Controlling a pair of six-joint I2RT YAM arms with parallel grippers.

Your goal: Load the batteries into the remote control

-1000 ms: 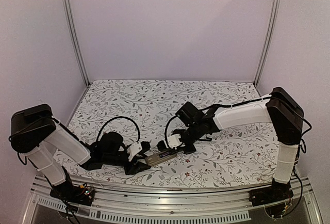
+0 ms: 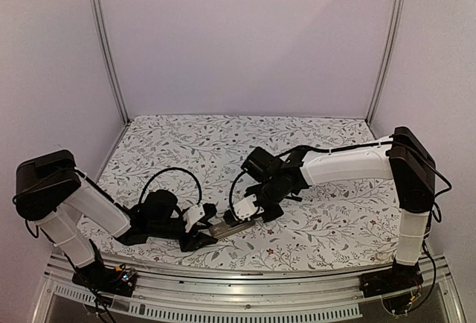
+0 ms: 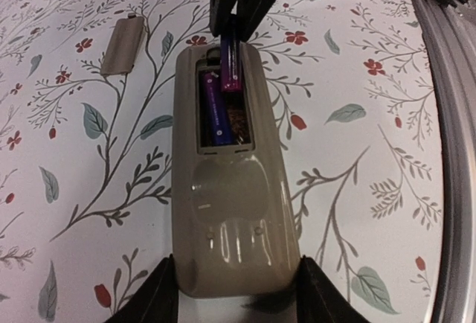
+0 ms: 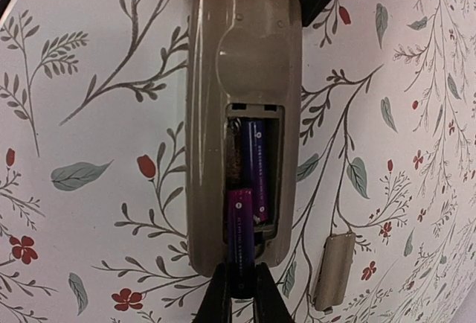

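The grey remote (image 3: pixel 234 219) lies back up, its battery compartment uncovered. My left gripper is shut on the remote's near end. One blue-purple battery (image 4: pixel 255 163) lies inside the compartment. My right gripper is shut on a second purple battery (image 3: pixel 230 66), holding it over the other slot at the compartment's end, its front end dipping into the opening; whether it touches inside I cannot tell. The battery cover (image 3: pixel 123 44) lies loose on the table beside the remote.
The flowered table (image 2: pixel 171 144) is clear behind the arms. A metal rail (image 2: pixel 245 286) runs along the front edge, close to the remote, and plain walls enclose the other sides.
Since a second ago my right gripper and arm have moved slightly left over the remote in the top view. The left arm and the remote look unchanged.
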